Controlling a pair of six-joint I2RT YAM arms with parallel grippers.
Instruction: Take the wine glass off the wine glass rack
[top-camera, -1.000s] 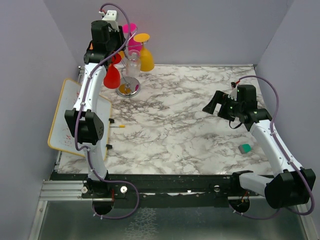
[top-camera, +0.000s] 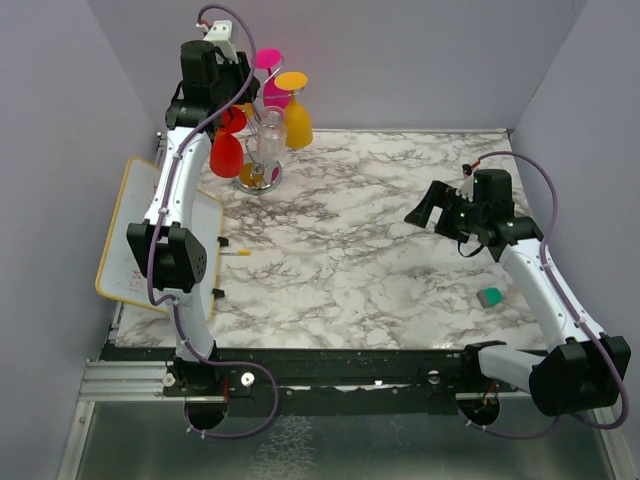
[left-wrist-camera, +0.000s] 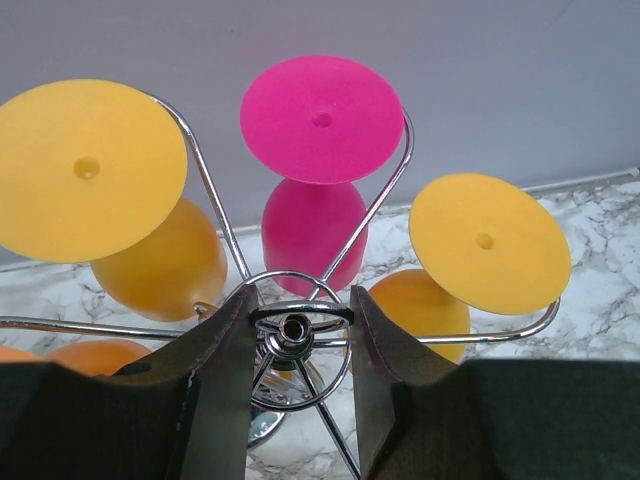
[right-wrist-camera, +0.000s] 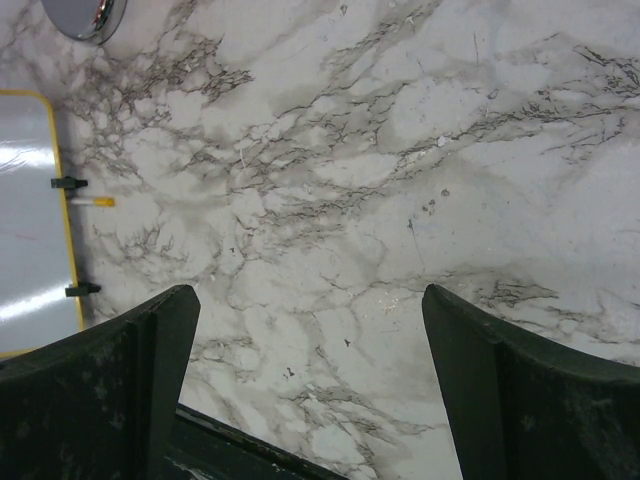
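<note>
A chrome wine glass rack (left-wrist-camera: 335, 430) carries upside-down glasses: a pink one (left-wrist-camera: 321, 110), yellow ones (left-wrist-camera: 490, 250) (left-wrist-camera: 85, 180), red ones (top-camera: 226, 156) and a clear one (top-camera: 271, 135). My left gripper is over the rack's central ring, its fingers a little apart around the top; whether it holds the ring cannot be told. In the top view the left arm hides part of the rack. My right gripper stands open over the marble table, with nothing between its fingers.
A white board with a yellow edge (top-camera: 127, 230) lies at the left, with a small yellow-tipped stick (top-camera: 241, 253) beside it. A green block (top-camera: 490, 297) is at the right. The table's middle is clear. Walls stand at the back and both sides.
The left gripper has shifted slightly, and the rack's upper glasses have moved a little to the right in the top view. The right arm has not moved.
</note>
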